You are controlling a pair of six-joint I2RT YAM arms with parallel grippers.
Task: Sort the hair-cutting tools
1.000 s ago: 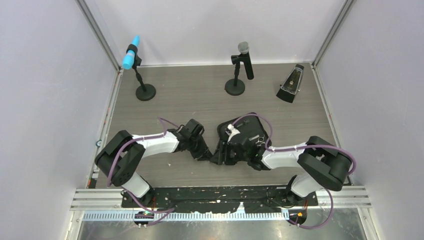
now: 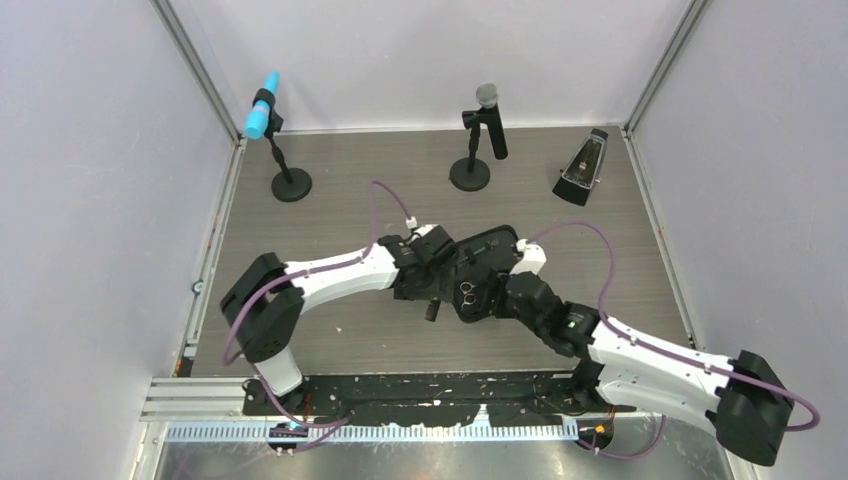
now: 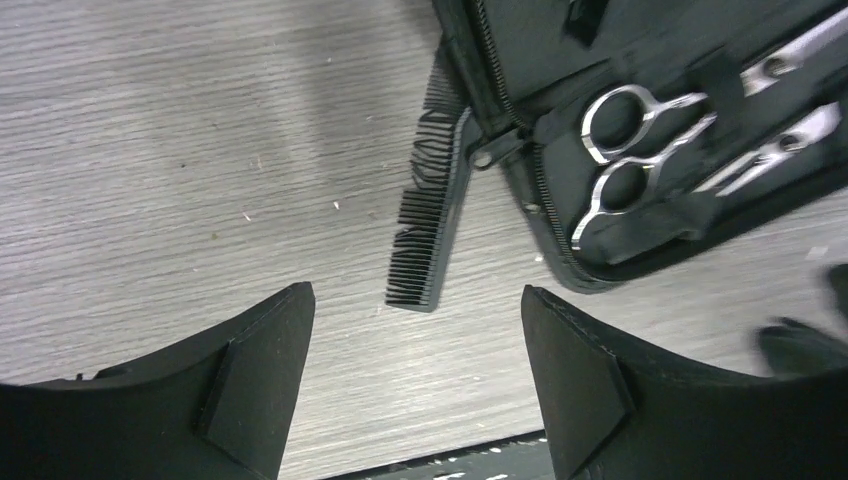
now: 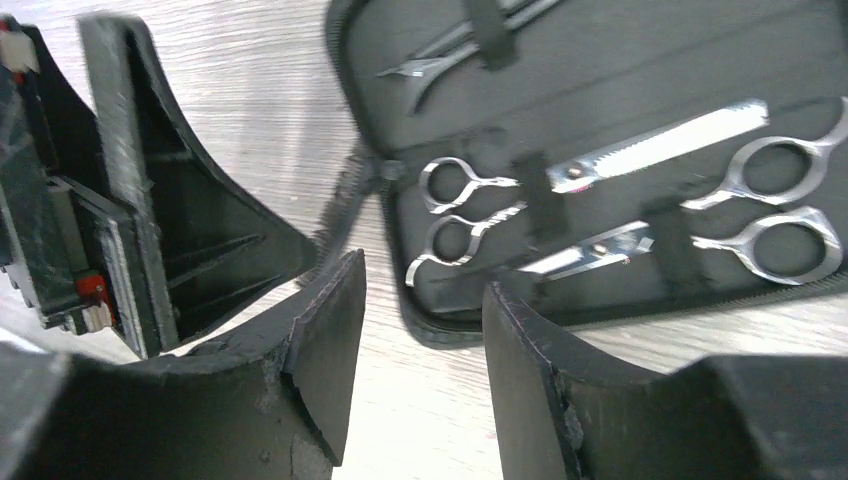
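A black zip case (image 2: 478,245) lies open on the table, holding scissors and thinning shears (image 4: 680,140) under straps, with smaller tools at the top in the right wrist view. A black comb (image 3: 425,240) lies on the table beside the case, partly under its edge. My left gripper hangs above the comb, open and empty. My right gripper is over the near edge of the case, open, nothing between its fingers; the left gripper's body shows at the left of that view.
Two microphone stands (image 2: 469,175) (image 2: 291,184) stand at the back, a metronome (image 2: 580,170) at the back right. The table's front left is clear. The two grippers are close together over the middle.
Both arms have risen and shifted: the left one rightward toward the case, the right one rightward, uncovering more of the case and the comb in the top view.
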